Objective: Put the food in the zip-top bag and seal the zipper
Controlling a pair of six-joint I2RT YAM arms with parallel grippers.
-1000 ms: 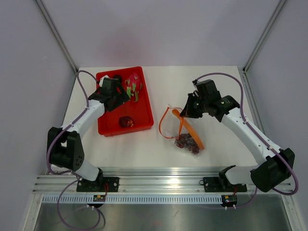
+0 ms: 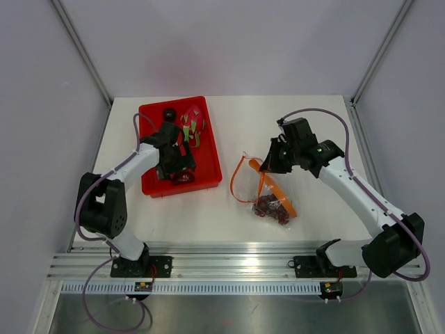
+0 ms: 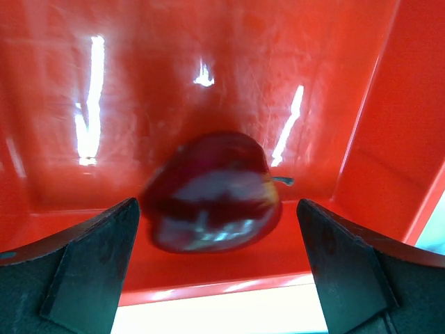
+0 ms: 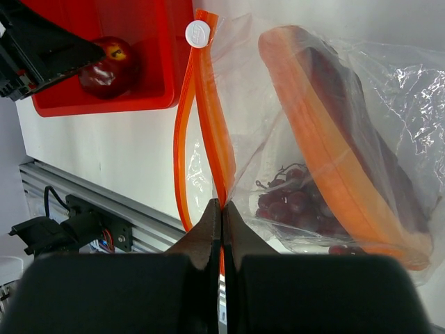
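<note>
My left gripper [image 2: 179, 164] is open inside the red bin [image 2: 208, 156], just over a dark red apple [image 3: 212, 195], which sits between its fingertips in the left wrist view. My right gripper is shut on the orange zipper edge [image 4: 215, 139] of the clear zip bag [image 2: 268, 205]. The bag lies on the table with red grapes [image 4: 292, 205] and a long orange-and-dark item [image 4: 327, 146] in it.
A pink-and-green dragon fruit [image 2: 195, 122] and a dark round item [image 2: 169, 115] lie at the back of the bin. The white table [image 2: 264, 118] is clear behind the bag.
My left gripper has moved down the bin toward the front, from its back part to over the apple. The right arm and the bag look unchanged.
</note>
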